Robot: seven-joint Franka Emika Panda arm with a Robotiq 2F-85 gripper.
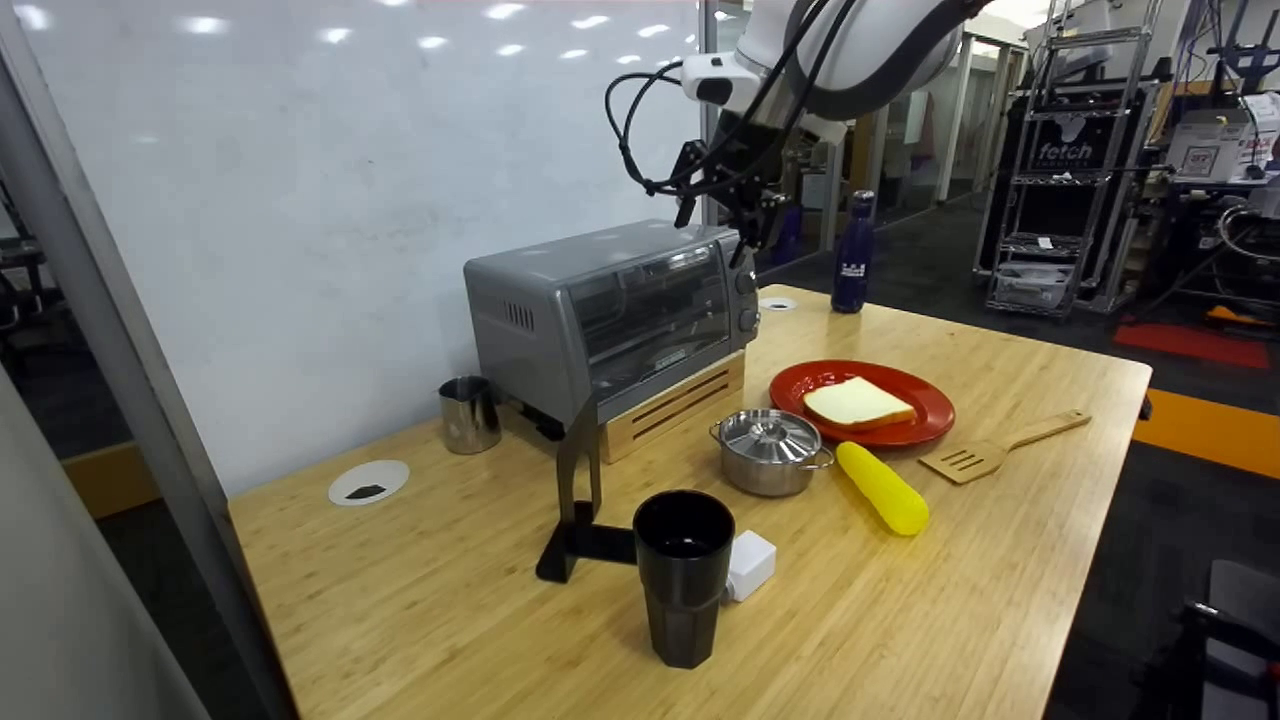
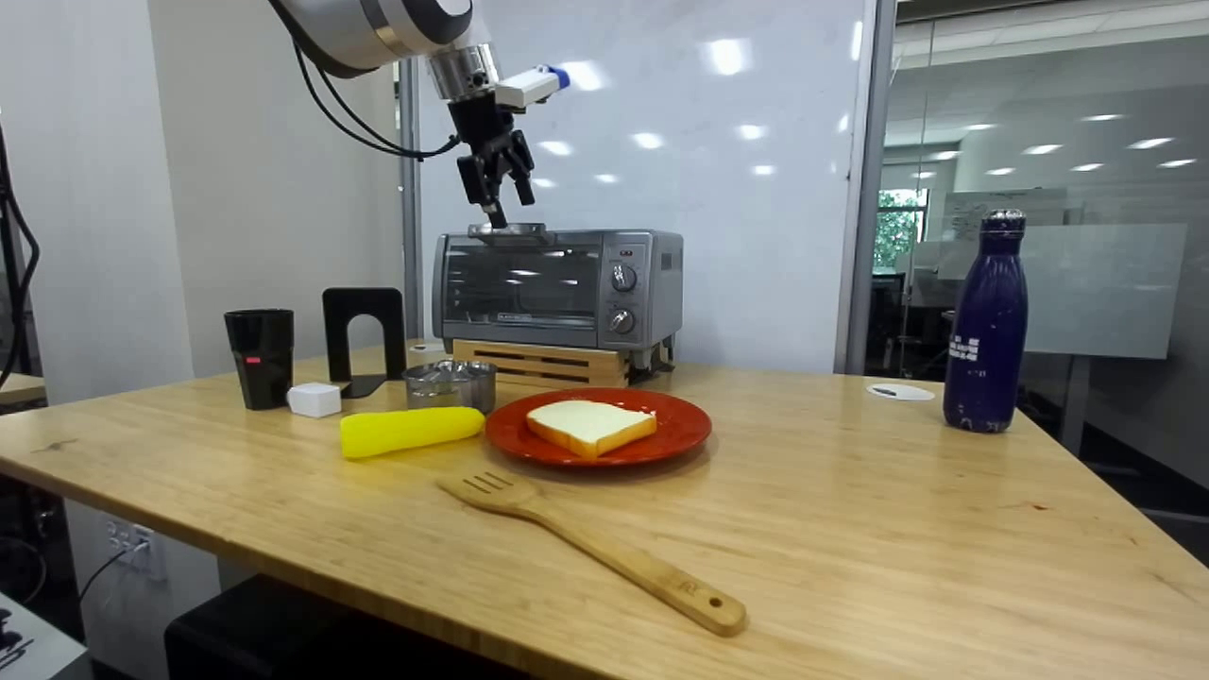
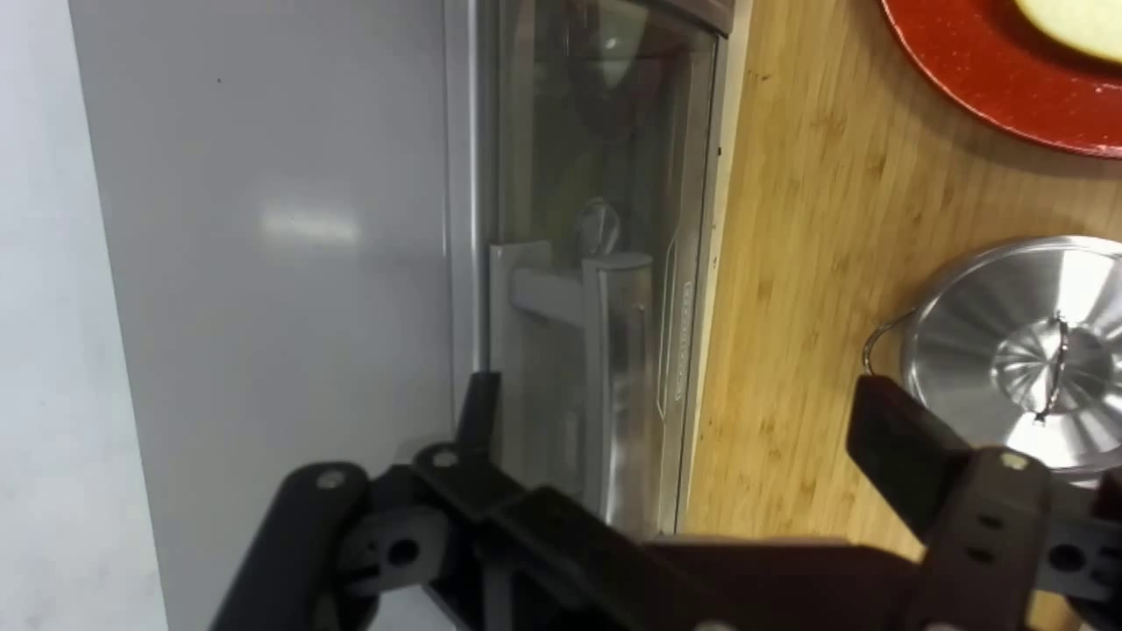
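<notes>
My gripper is open over the toaster oven, its fingers spread wide with nothing held. One finger (image 3: 479, 415) appears over the oven's top near its front edge in the wrist view; the other is out over the table side. The grey toaster oven (image 1: 528, 274) stands against the white wall with its glass door (image 2: 521, 289) shut. Its door handle (image 3: 626, 379) lies between the two fingers as seen from above, and no contact can be made out. In exterior view 2 the gripper (image 2: 506, 215) is just above the oven's upper front.
A red plate (image 1: 936, 420) bears a slice of bread (image 1: 858, 403). Close by are a lidded pot (image 1: 768, 450), a yellow object (image 1: 884, 488) and a wooden spatula (image 1: 972, 461). A black cup (image 1: 683, 576) and black stand (image 2: 364, 329) are farther left. The blue bottle (image 2: 986, 329) stands apart.
</notes>
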